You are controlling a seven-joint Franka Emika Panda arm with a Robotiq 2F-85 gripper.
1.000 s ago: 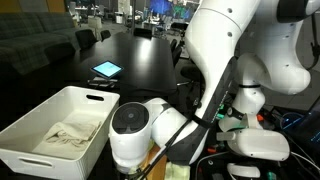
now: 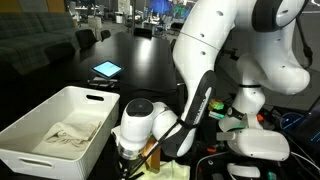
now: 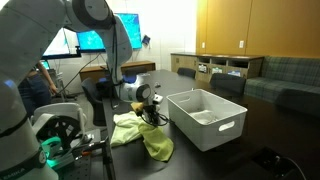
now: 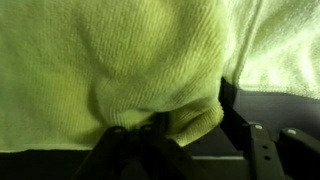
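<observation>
A yellow-green cloth (image 4: 140, 60) fills much of the wrist view, with a fold bunched between the dark fingers of my gripper. Whether the fingers pinch that fold cannot be made out. In exterior view 2 my gripper (image 3: 150, 121) is low over the table at the top of a raised part of the green cloth (image 3: 156, 143), which spreads down onto the dark surface. A paler cloth (image 3: 128, 130) lies beside it. Exterior view 1 mostly hides the fingertips behind the arm.
A white box (image 2: 70, 95) stands beside the arm, with a beige cloth (image 2: 68, 135) lying inside. The dark table (image 3: 240, 155) has a black object and cable on it in front of and right of the box in exterior view 2. A tablet with a blue screen (image 2: 107, 69) lies farther back.
In exterior view 1 the arm's wrist has moved down and away from the camera. The box and the cloth inside it have stayed put.
</observation>
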